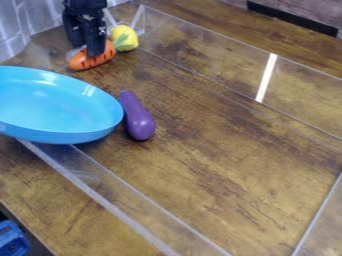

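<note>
My dark gripper (88,38) is at the top left, low over an orange carrot (91,60) and partly hiding it; its open fingers are hard to make out. A yellow-green toy (124,39) lies just to the right of the gripper. A blue oval dish (54,105) sits in front, with a purple eggplant (138,117) beside its right side.
The wooden table (221,170) is clear across the middle and right. Clear strips or panels run along its edges. A blue object (11,240) is at the lower left corner.
</note>
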